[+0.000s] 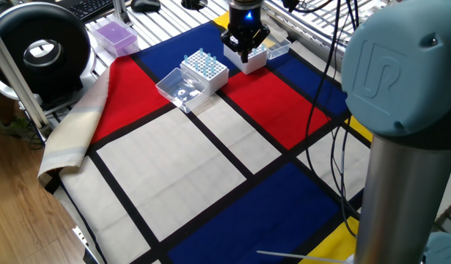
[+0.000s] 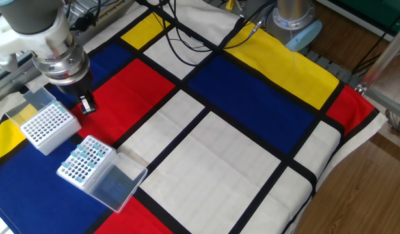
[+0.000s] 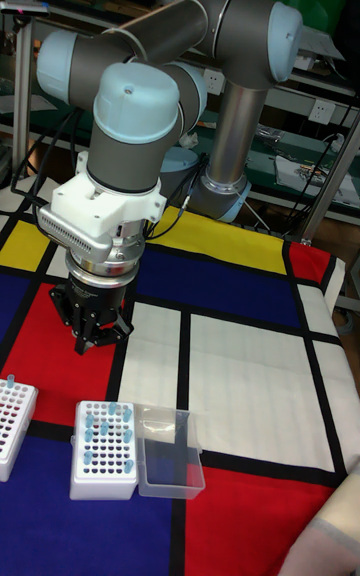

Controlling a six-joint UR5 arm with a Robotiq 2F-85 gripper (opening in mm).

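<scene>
My gripper (image 3: pixel 83 349) points down, its dark fingertips together and nothing visible between them. In exterior view 2 its tip stands over the red patch, just beside a white rack (image 2: pixel 51 132) whose holes look mostly empty, with one blue piece near a corner. Exterior view 1 shows the gripper (image 1: pixel 245 60) in front of that rack (image 1: pixel 248 64), hiding part of it. A second white rack (image 2: pixel 75 170) holds several upright light-blue pieces (image 3: pixel 104 428). The gripper is apart from this second rack.
Open clear lids (image 2: pixel 120 184) adjoin the racks. A purple-topped box (image 1: pixel 115 37) sits at the far left in exterior view 1. Black cables (image 1: pixel 335 139) hang near the arm column. Much of the patterned cloth (image 1: pixel 174 169) is bare.
</scene>
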